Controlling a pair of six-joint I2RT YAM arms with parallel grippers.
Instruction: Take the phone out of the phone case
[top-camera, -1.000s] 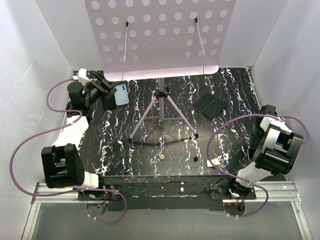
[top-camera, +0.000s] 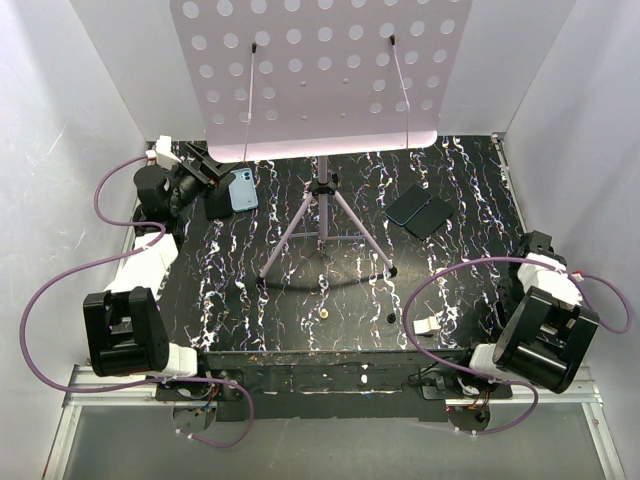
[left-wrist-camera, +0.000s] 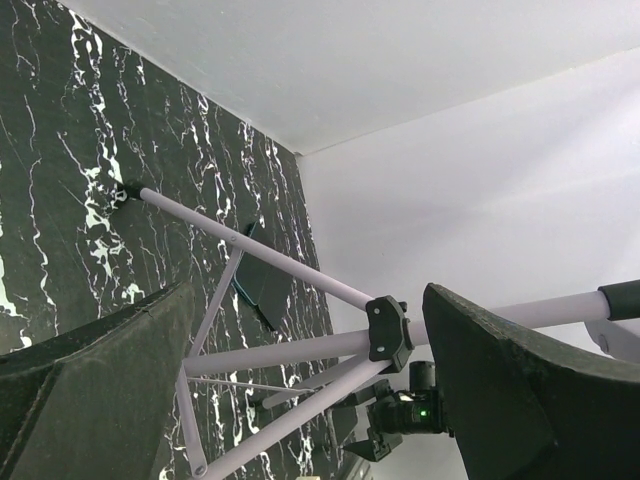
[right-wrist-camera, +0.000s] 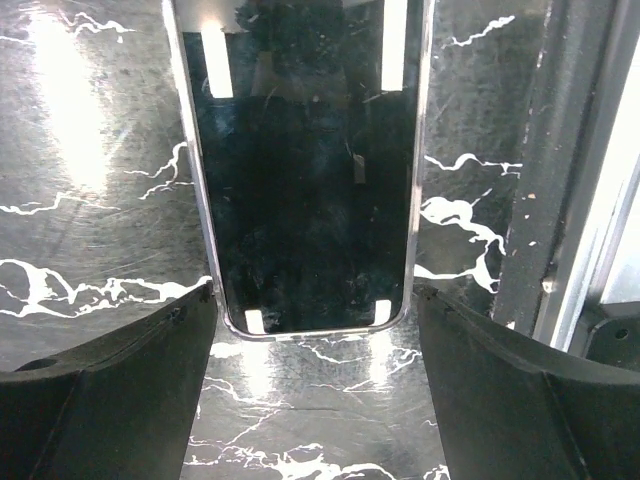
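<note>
A phone (right-wrist-camera: 310, 200) lies flat with its dark, glossy screen up in the right wrist view; a thin pale rim runs around it, and I cannot tell whether that is a case or the phone's own frame. On either side of its near end are the fingers of my right gripper, open and not visibly gripping it. From the top, the right arm mostly hides this spot. My left gripper stands open and empty at the far left, close to a light blue phone or case (top-camera: 243, 190) with a dark flat piece (top-camera: 218, 204) beside it.
A tripod (top-camera: 323, 215) holding a large perforated panel (top-camera: 325, 75) occupies the middle. Two dark flat pieces (top-camera: 407, 204) (top-camera: 429, 218) lie right of it. Near the front are a small white item (top-camera: 426, 326) and a tiny round one (top-camera: 324, 313). Walls close both sides.
The right arm has drawn slightly toward the front edge, its wrist moving nearer the front along the right wall. The left arm and the objects on the table look unchanged.
</note>
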